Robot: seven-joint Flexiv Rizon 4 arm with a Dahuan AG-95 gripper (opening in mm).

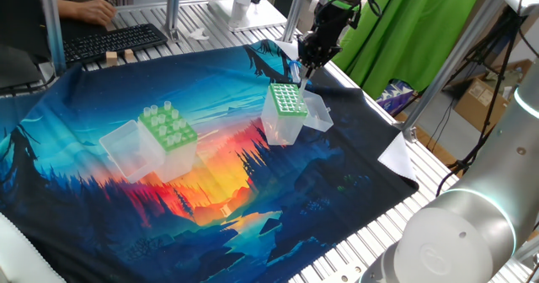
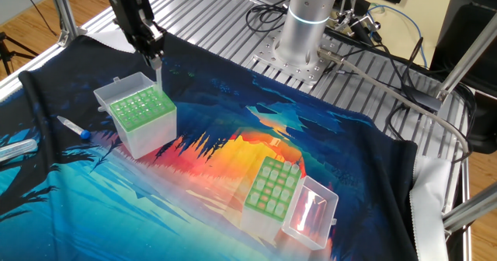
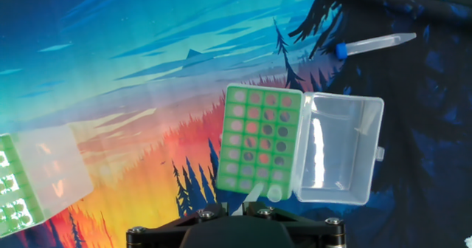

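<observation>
A translucent plastic tube (image 2: 159, 78) hangs from my gripper (image 2: 154, 57), whose fingers are shut on its upper part. In exterior view 1 the gripper (image 1: 306, 66) is over the back edge of a clear box with a green grid top (image 1: 289, 100); the tube's lower end is near the grid's corner, and contact cannot be told. From the wrist, this box's grid (image 3: 258, 139) looks mostly empty, with its clear lid (image 3: 340, 148) folded open. A second green-topped box (image 1: 168, 129) holds several clear tubes upright, its lid (image 1: 130, 151) open too.
A blue-capped tube (image 3: 376, 46) lies on the patterned cloth (image 3: 147, 26) near the emptier box. The cloth between the two boxes is clear. A keyboard (image 1: 114, 43) and a person's hand (image 1: 95, 12) are at the far left edge.
</observation>
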